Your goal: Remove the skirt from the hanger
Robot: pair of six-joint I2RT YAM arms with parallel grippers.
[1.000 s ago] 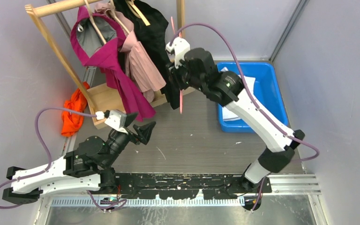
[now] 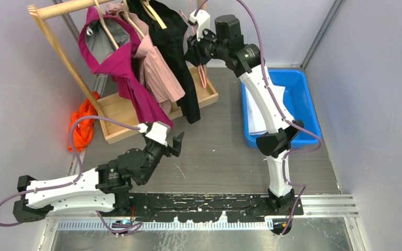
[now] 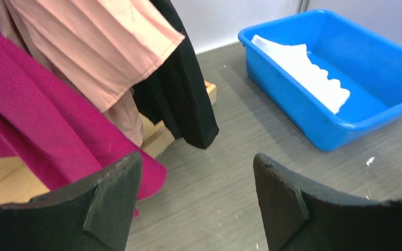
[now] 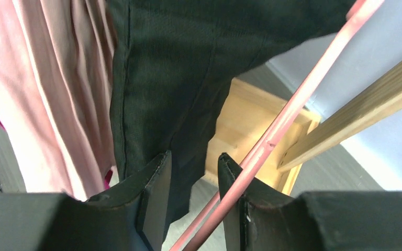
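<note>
A pink hanger [image 4: 261, 151] with no garment on it slants across the right wrist view, in front of one of my right gripper's fingers [image 4: 235, 178]. My right gripper [image 2: 190, 51] is up by the rack's right post, shut on this hanger, though the exact spot of contact is hidden. Low in front of the rack, my left gripper stands open and empty, near the hem of the magenta garment [image 3: 91, 144]. An orange cloth [image 2: 83, 125] lies crumpled on the floor at left.
Pink clothes [image 2: 159, 76] and a black garment [image 2: 174, 57] hang on the wooden rack [image 2: 57, 44], beside the magenta one. A blue bin [image 2: 308, 104] holding white cloth [image 2: 255, 117] stands at right. The grey floor [image 2: 214, 151] between is clear.
My right arm has swung up and back toward the rack, carrying the pink hanger from in front to beside the post. My left gripper has shifted slightly right.
</note>
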